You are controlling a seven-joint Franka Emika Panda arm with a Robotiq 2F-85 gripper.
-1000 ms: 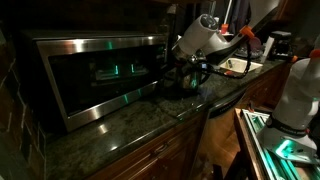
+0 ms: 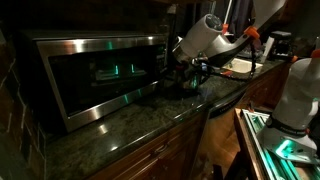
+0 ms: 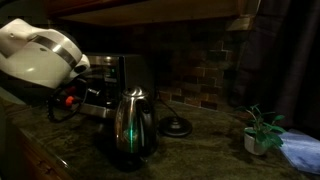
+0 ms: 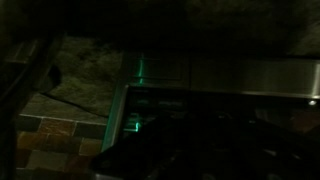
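Observation:
My gripper is a dark shape low in the wrist view, in front of the microwave's front. It looks shut, with nothing visible between its fingers, though the picture is very dark. In exterior view 1 the white arm reaches over the counter beside the right end of the microwave, and the gripper there blends into shadow. The microwave's door appears closed. A shiny metal kettle stands upright on the counter near the arm in exterior view 2. Whether the gripper touches anything is hidden.
Behind the kettle a black round base with a cord lies on the counter. A potted plant and a pale cloth are farther right. A sink lies beyond the arm.
The arm has shifted slightly to the right in exterior view 1. The microwave and counter look the same.

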